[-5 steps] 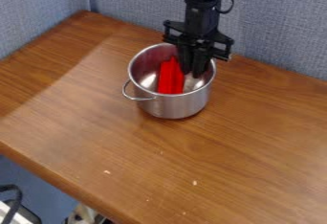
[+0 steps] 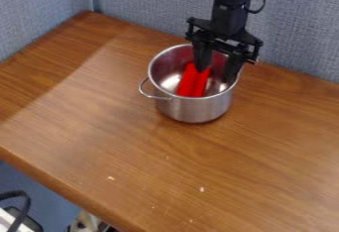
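Observation:
A steel pot (image 2: pixel 176 105) with wire side handles stands on the wooden table (image 2: pixel 119 162) toward the back. Inside it lies a red object (image 2: pixel 195 78), partly hidden by the pot's wall and the arm. My black gripper (image 2: pixel 219 52) hangs from the top of the view over the pot's back right, open, its dark fingers reaching down to around the rim. Whether anything else is in the pot under the fingers is hard to tell.
Grey padded walls (image 2: pixel 119 0) border the table at the back and left. The table is clear in front of the pot and to both sides. Cables show at the lower left corner, off the table.
My gripper has shifted right and slightly up over the pot. The pot appears a little further right, and more of the red object's top shows.

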